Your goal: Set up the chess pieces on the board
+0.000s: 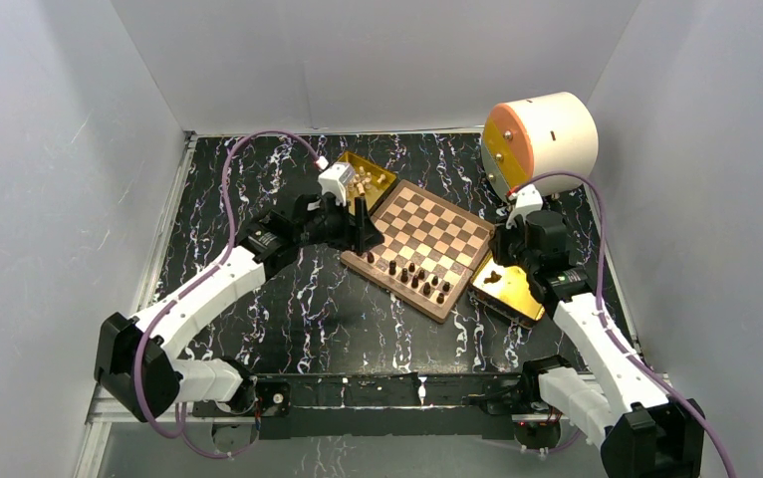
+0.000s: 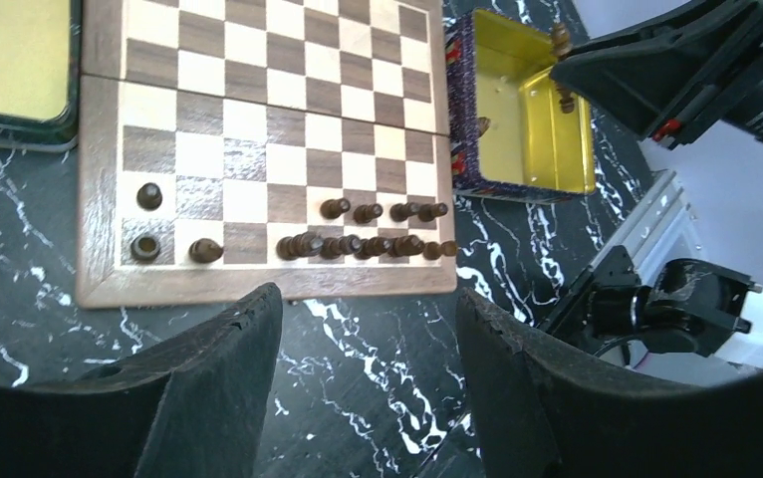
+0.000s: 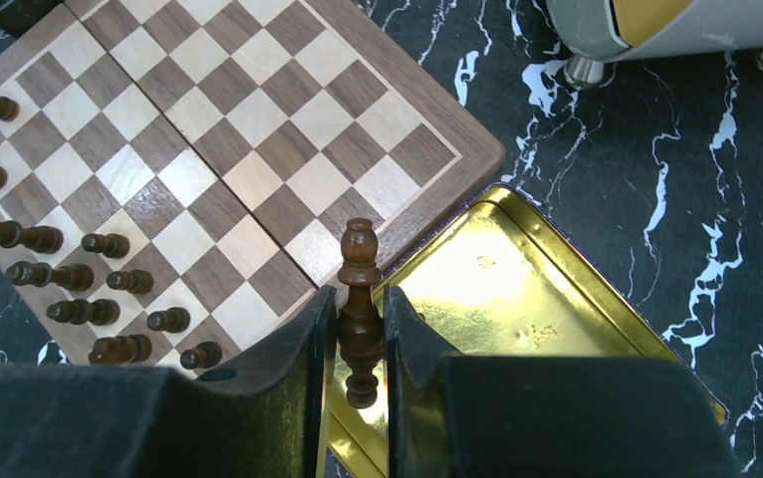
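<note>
The wooden chessboard [image 1: 437,224] carries dark pieces [image 2: 308,244] along one end. My left gripper stands open over that end, with nothing visible between its fingers. My right gripper is shut on a dark brown wooden chess piece [image 3: 359,254], held over the gold tray [image 3: 497,289] at the board's right. Light pieces [image 1: 368,179] lie in the other tray [image 1: 382,171] at the back left, partly hidden in the top view by my left gripper.
A cream drum-shaped cabinet [image 1: 554,144] with orange, yellow and grey drawers stands at the back right. Bare marble table [image 1: 318,319] lies in front of the board. Grey walls surround the table on the back and sides.
</note>
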